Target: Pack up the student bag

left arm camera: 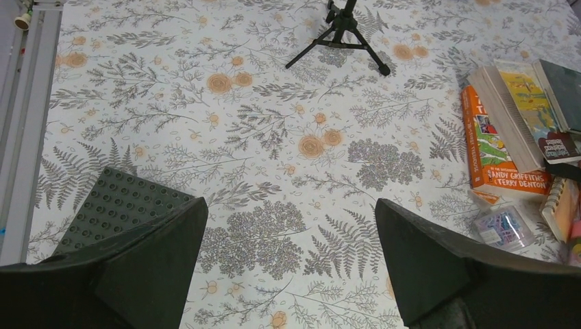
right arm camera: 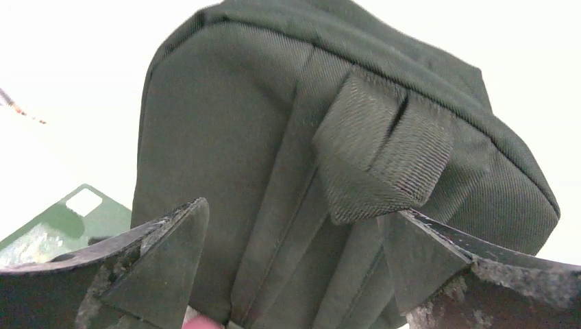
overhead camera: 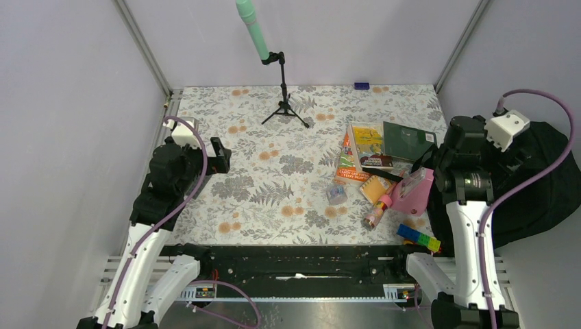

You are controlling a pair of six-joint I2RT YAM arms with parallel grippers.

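Observation:
The black bag point(overhead camera: 545, 195) slumps over the table's right edge, partly hidden behind my right arm. Its dark fabric, with a webbing strap point(right arm camera: 384, 147), fills much of the right wrist view. There my right gripper stands open in front of the bag, with no grip on it. Open and empty, my left gripper hovers over the left of the table. Close to the bag lie a green book point(overhead camera: 409, 142), a yellow book point(overhead camera: 368, 142), an orange book point(overhead camera: 349, 164), a notepad point(overhead camera: 375, 188), a pink-capped bottle point(overhead camera: 375, 214) and a pink case point(overhead camera: 414, 195).
A small clear box point(overhead camera: 336, 195) lies left of the bottle, and coloured blocks point(overhead camera: 419, 238) sit at the front right. At the back stands a black tripod point(overhead camera: 283, 106). A dark studded plate point(left arm camera: 120, 209) is under my left gripper. The table's middle is clear.

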